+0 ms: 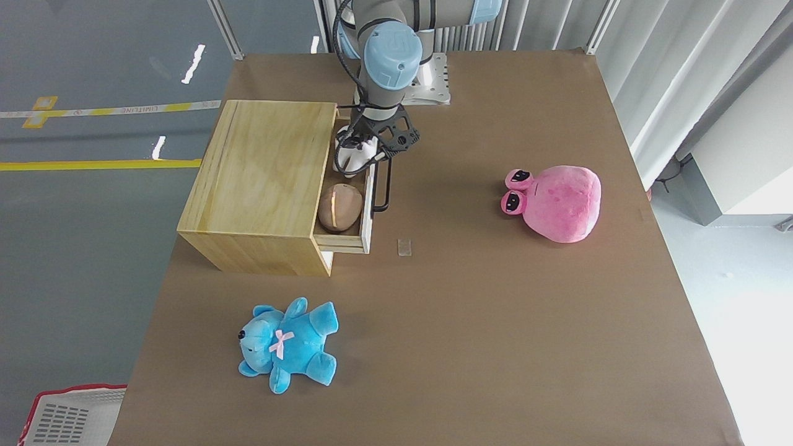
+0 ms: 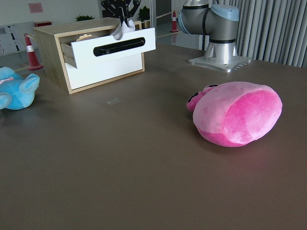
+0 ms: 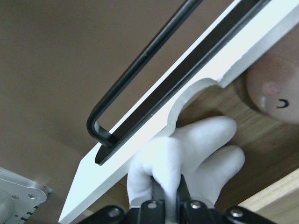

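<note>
My gripper is shut on a soft white plush, holding it over the open drawer of a wooden cabinet with a white front. In the wrist view the plush reaches past the inner edge of the drawer front and its black handle. A brown round plush with a small face lies inside the drawer, beside the white one.
A blue teddy bear lies on the brown table near the cabinet's front side. A pink plush lies to the right. Much of the table between and around them is bare.
</note>
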